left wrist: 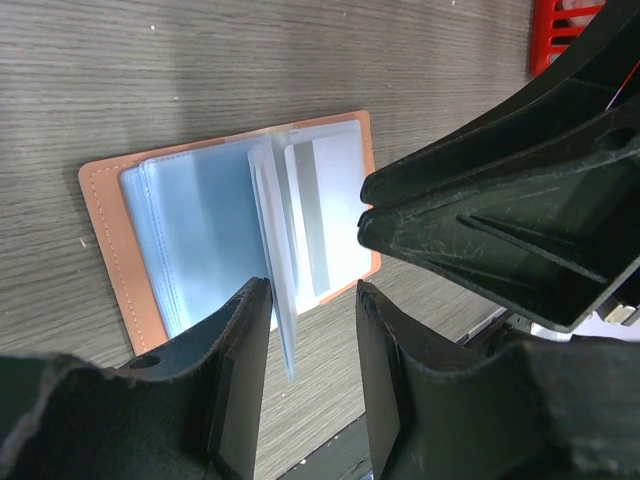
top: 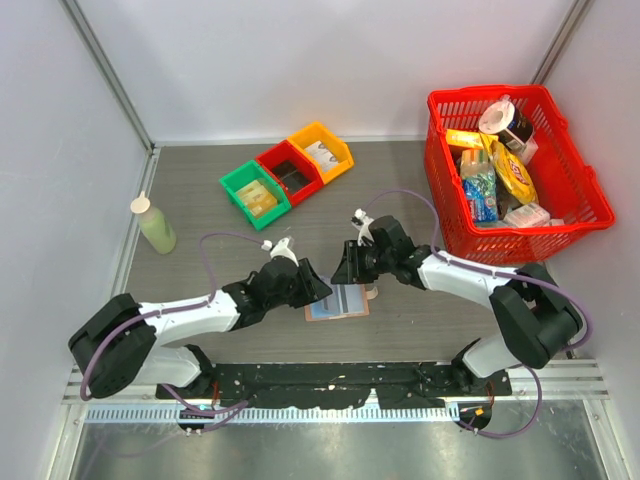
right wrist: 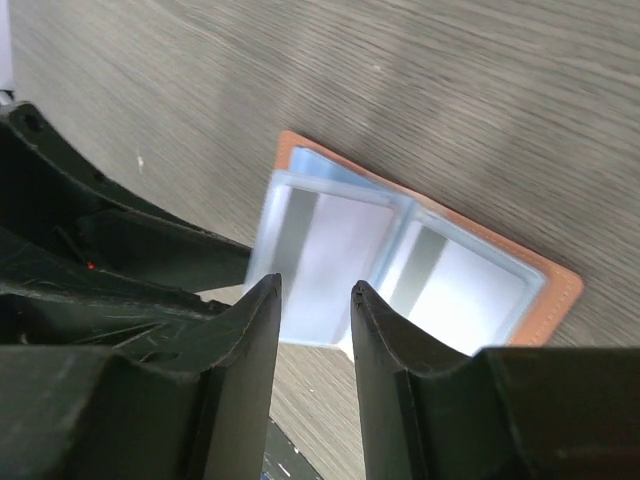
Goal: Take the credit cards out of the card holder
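Observation:
The card holder [top: 336, 308] lies opened on the table, tan outside, with pale blue pages and clear sleeves holding white cards [right wrist: 450, 298]. In the left wrist view one sleeve [left wrist: 275, 230] stands up near my left gripper, which is open with its fingertips just beside it. My right gripper hangs over the holder's sleeves, its fingertips part-way apart, with nothing visible held between them. The right gripper's black body [left wrist: 500, 220] fills the right of the left wrist view, close above the holder.
Green [top: 240, 180], red [top: 268, 160] and yellow [top: 340, 150] trays stand at the back. A red basket [top: 445, 220] of goods is at the back right, a bottle [top: 155, 225] at the left. The table around the holder is mostly clear.

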